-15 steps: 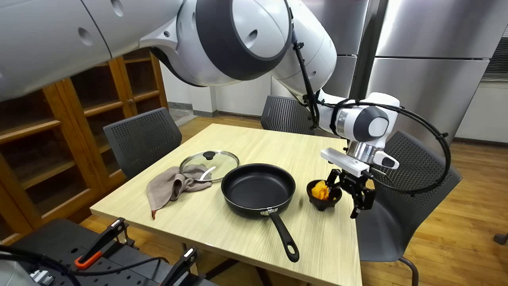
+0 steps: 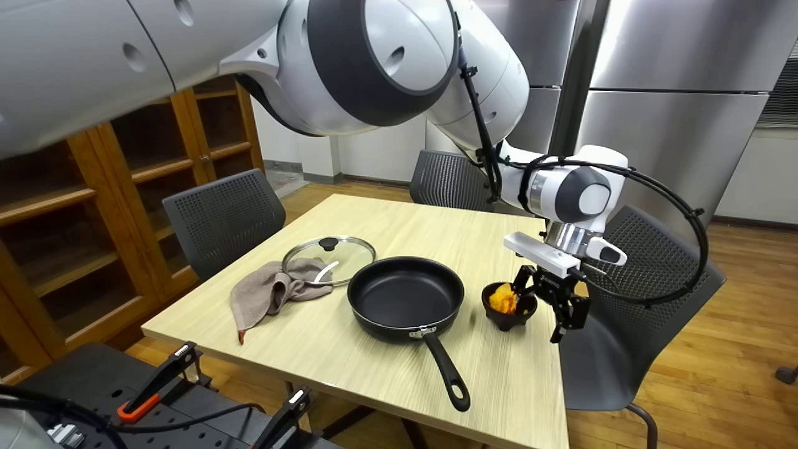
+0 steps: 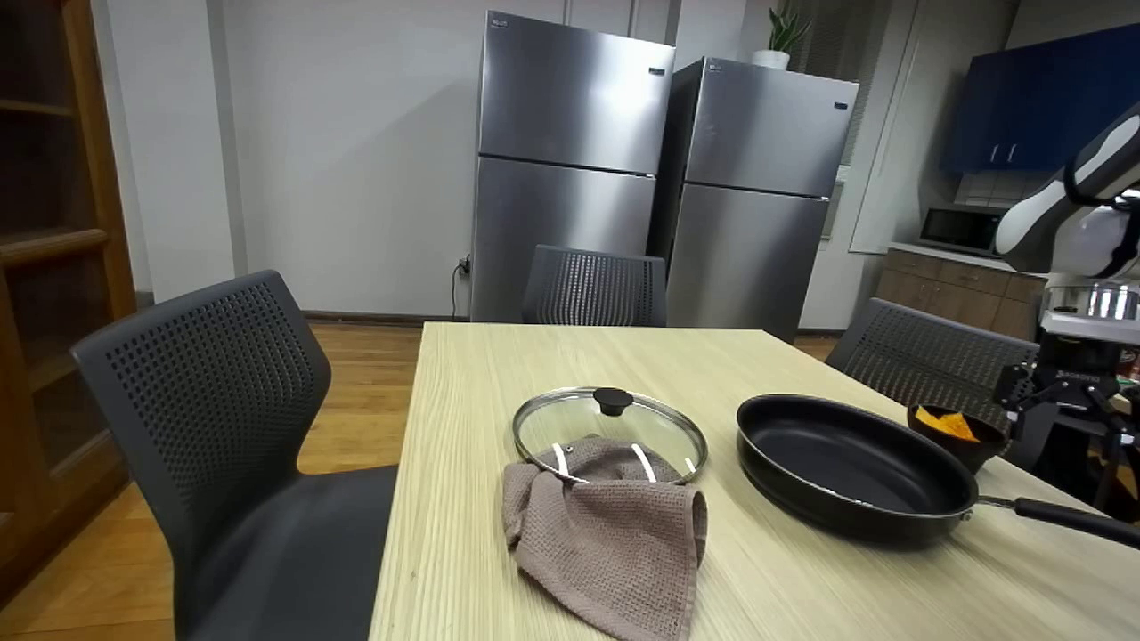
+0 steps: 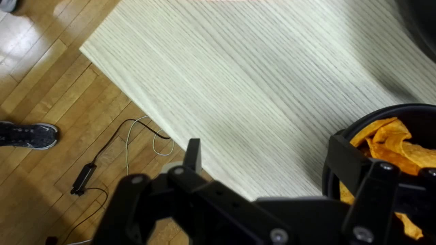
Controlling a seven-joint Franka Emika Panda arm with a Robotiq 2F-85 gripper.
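A small black bowl (image 2: pixel 505 322) with orange chips (image 2: pixel 502 299) in it stands near the table's right edge. My gripper (image 2: pixel 537 313) is open beside and above it, with nothing held. In the wrist view, one finger (image 4: pixel 346 161) overlaps the rim of the bowl (image 4: pixel 333 179); whether it touches is unclear. The other finger (image 4: pixel 193 155) appears across the table's edge, and bare tabletop shows between them. From the second exterior view, the bowl (image 3: pixel 983 450) is partly hidden behind the pan, and the gripper is near the right border.
A black frying pan (image 2: pixel 406 295) sits left of the bowl, handle (image 2: pixel 446 370) toward the front. Further left, a glass lid (image 2: pixel 345 253) lies partly over a brown cloth (image 2: pixel 262 292). Dark chairs surround the table, one (image 2: pixel 636 299) close behind the gripper. The table's far part is clear.
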